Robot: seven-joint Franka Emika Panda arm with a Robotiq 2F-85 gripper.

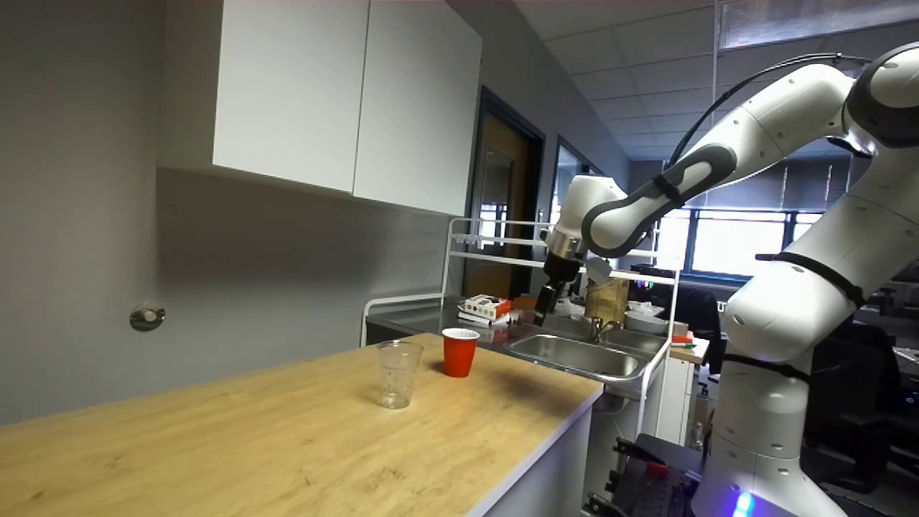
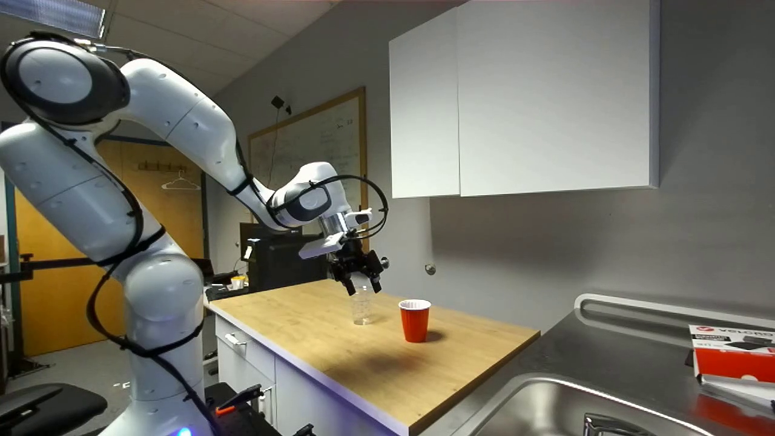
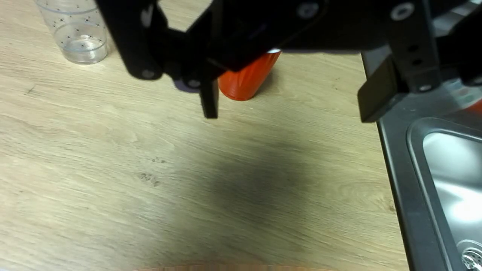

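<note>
A red cup (image 1: 460, 353) with a white rim stands upright on the wooden counter (image 1: 258, 431). Beside it is an upright clear plastic cup (image 1: 398, 375), also visible at the upper left of the wrist view. Both cups are free of any grip: my gripper is open, its two fingers wide apart with only counter beneath them. In the wrist view the red cup (image 3: 244, 79) is partly hidden behind the gripper body. In exterior view 2 the gripper (image 2: 364, 289) hangs in the air, overlapping the top of the clear cup (image 2: 361, 309).
A steel sink (image 1: 577, 350) adjoins the counter's end, with a red and white box (image 1: 484, 306) on the surface near it. White wall cabinets (image 2: 556, 102) hang above. The counter's front and far left stretches are bare.
</note>
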